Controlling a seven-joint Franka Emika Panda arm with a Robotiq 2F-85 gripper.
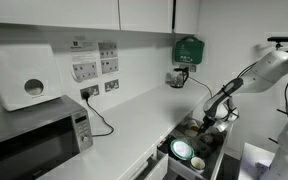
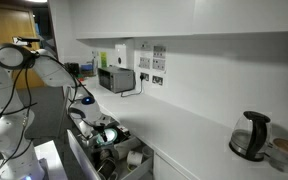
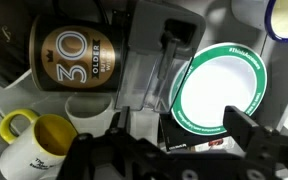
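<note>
My gripper is open over the drawer, its dark fingers spread at the lower edge of the wrist view. A round white plate with a green rim (image 3: 220, 88) lies under and beyond the right finger. Between the fingers and just beyond them is a clear and dark object (image 3: 160, 55) I cannot identify. To its left lie a black mug with a "30" print (image 3: 76, 58) and a white cup (image 3: 89, 108). A yellow and white mug (image 3: 37, 145) stands at lower left. Nothing shows held.
The open drawer (image 2: 137, 174) is crowded with dishes, and its walls stand close around the gripper. A microwave (image 1: 39, 138) sits on the counter, whose long middle stretch is clear. A kettle (image 2: 249, 135) stands at the counter's near end in exterior view 2.
</note>
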